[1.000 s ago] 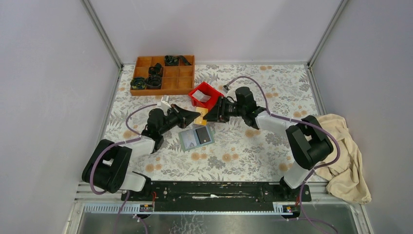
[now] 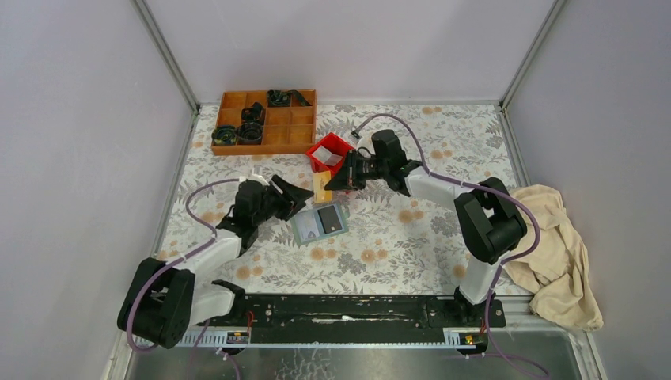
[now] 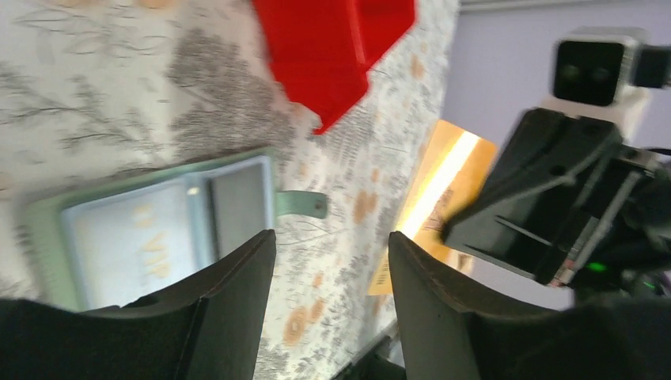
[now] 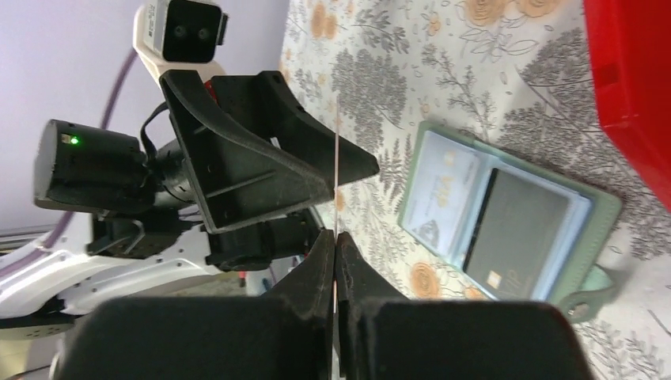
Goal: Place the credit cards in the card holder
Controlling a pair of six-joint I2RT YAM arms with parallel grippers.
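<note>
A golden card (image 2: 321, 187) hangs above the table, my right gripper (image 2: 331, 188) shut on its edge. The right wrist view shows the card edge-on as a thin line between the closed fingers. My left gripper is open and empty, just left of the golden card (image 3: 435, 198). Below lies the green card holder (image 2: 320, 225), spread flat. Its clear pockets show a white card (image 4: 441, 188) on one side and a dark grey card (image 4: 516, 233) on the other. The holder's strap (image 3: 302, 203) sticks out from its side.
A red bin (image 2: 335, 149) with something pale inside stands behind the holder. Back left is a wooden divided tray (image 2: 274, 139) with several dark rolled items. A beige cloth (image 2: 559, 253) lies at the right. The table's right half is mostly clear.
The right gripper has closed on the golden card. The left fingers have opened off it, and the left arm has drawn back leftward, leaving the card with the right.
</note>
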